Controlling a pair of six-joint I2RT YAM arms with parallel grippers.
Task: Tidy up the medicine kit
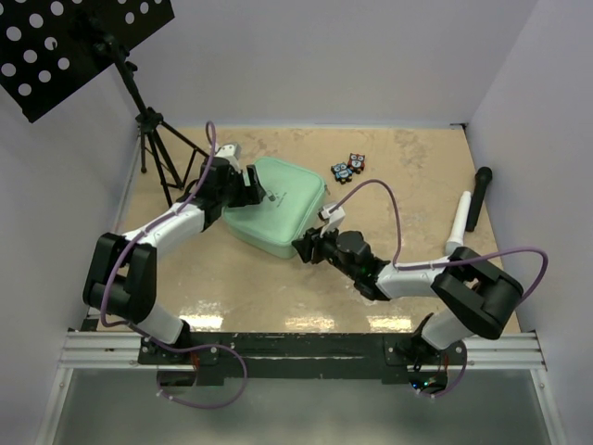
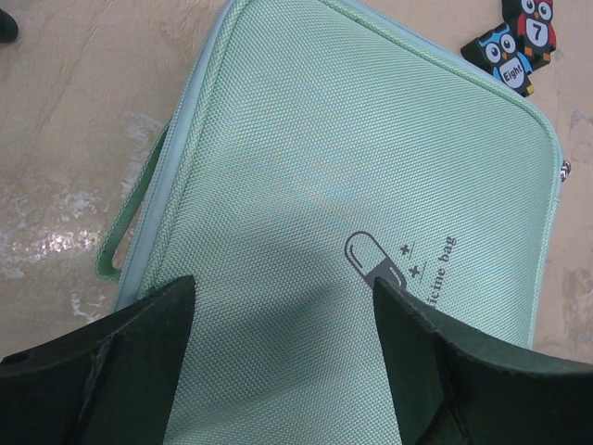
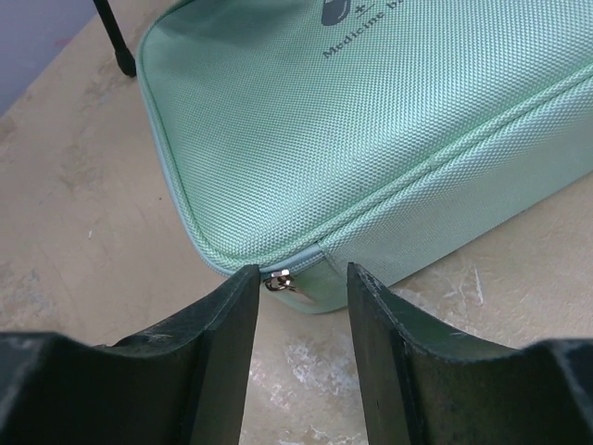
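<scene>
The mint-green medicine bag (image 1: 280, 211) lies closed at the table's middle left, its printed lid up. My left gripper (image 1: 248, 185) is over the lid's left part; in the left wrist view its open fingers (image 2: 139, 362) sit low on the fabric beside the printed label (image 2: 389, 269). My right gripper (image 1: 309, 243) is at the bag's front right corner, open, with the metal zipper pull (image 3: 280, 281) in the gap between its fingertips, close to the bag's edge.
Two owl cards (image 1: 349, 165) lie right of the bag. A white and a black microphone (image 1: 478, 199) lie at the far right. A black stand (image 1: 153, 139) rises at the back left, near my left arm.
</scene>
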